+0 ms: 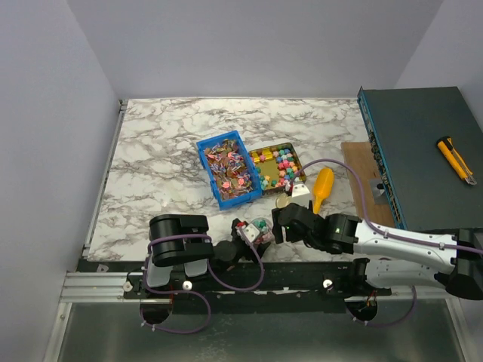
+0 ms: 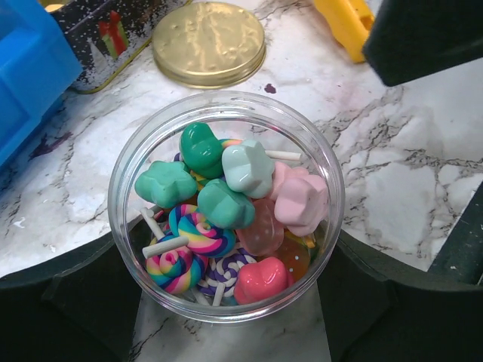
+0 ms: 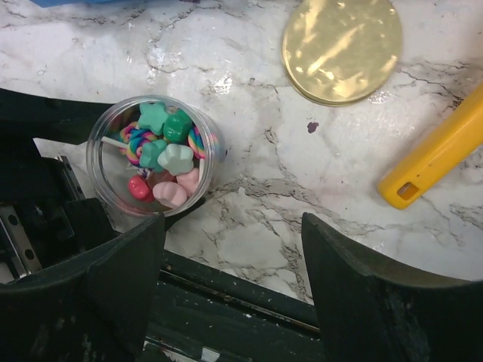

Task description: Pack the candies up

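Note:
A clear round jar (image 2: 226,204) (image 3: 155,158) of lollipops and shaped candies sits between the fingers of my left gripper (image 1: 246,240), which is open around it. A gold lid (image 2: 207,41) (image 3: 341,47) lies flat behind the jar. My right gripper (image 1: 290,226) is right of the jar; its fingertips stand apart in its wrist view, with marble visible between, and whether it grips anything below is unclear.
A blue tray (image 1: 229,196) of lollipops and a tin (image 1: 281,147) of colored candies stand behind. A yellow handled tool (image 1: 323,185) lies right, beside a board (image 1: 355,158) and dark mat (image 1: 415,151). The back and left marble is otherwise clear.

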